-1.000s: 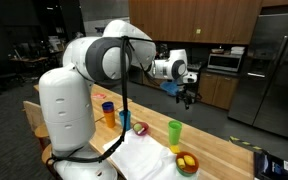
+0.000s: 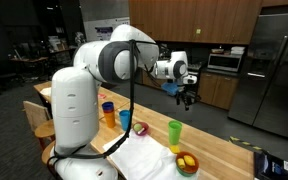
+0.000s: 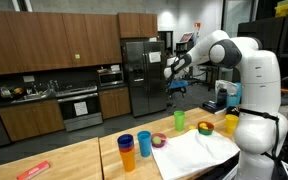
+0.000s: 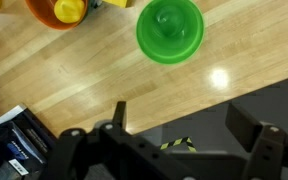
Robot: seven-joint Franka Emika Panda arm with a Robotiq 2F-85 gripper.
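My gripper (image 2: 190, 100) hangs high above the table, over its far side and well above the green cup (image 2: 174, 132). In the wrist view the two fingers (image 4: 120, 114) stand wide apart, with nothing held between them. That view looks down into the green cup (image 4: 170, 28), which lies ahead of the fingertips. A red-brown bowl (image 2: 187, 170) sits near the cup and holds yellow items (image 4: 70, 10). Something yellow (image 2: 174, 149) is just by the cup's base.
Blue cups (image 2: 125, 118) and orange cups (image 2: 109, 117) stand farther left, near a small plate (image 2: 140, 128). White paper (image 2: 142, 158) covers part of the table. A dark box (image 2: 270, 165) lies at the right. Bare wood surrounds the green cup on its right.
The arm has shifted only slightly, with the gripper staying high. The cup, bowl and other table items are where they were.
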